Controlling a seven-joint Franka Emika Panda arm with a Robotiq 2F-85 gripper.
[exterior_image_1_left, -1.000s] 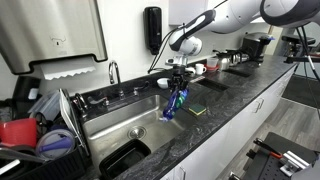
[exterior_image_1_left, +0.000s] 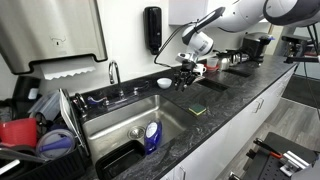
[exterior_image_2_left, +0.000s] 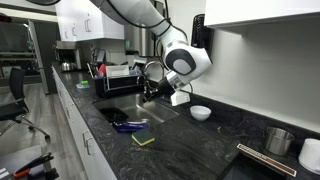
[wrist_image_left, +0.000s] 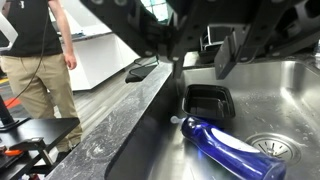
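Observation:
A blue bottle with a pale end (wrist_image_left: 235, 152) lies in the steel sink, its narrow end toward the sink's near wall. In exterior view 1 the bottle (exterior_image_1_left: 153, 137) shows near the front right of the basin, and in exterior view 2 the bottle (exterior_image_2_left: 128, 127) is by the counter-side edge. My gripper (exterior_image_1_left: 184, 83) is up above the far end of the sink, apart from the bottle. Dark gripper parts (wrist_image_left: 228, 48) fill the top of the wrist view. Whether the fingers are open or shut cannot be made out.
A black tub (wrist_image_left: 208, 101) sits in the sink near the drain (wrist_image_left: 272, 147). A yellow-green sponge (exterior_image_1_left: 197, 109) lies on the dark counter, with a white bowl (exterior_image_1_left: 165, 83) behind. A dish rack (exterior_image_1_left: 38, 140) crowds the left end. A person (wrist_image_left: 38, 50) stands beyond the counter.
The blue bottle hung at a slant under my gripper earlier and now lies in the sink, lower and to the left in exterior view 1. My gripper is now apart from it, higher up.

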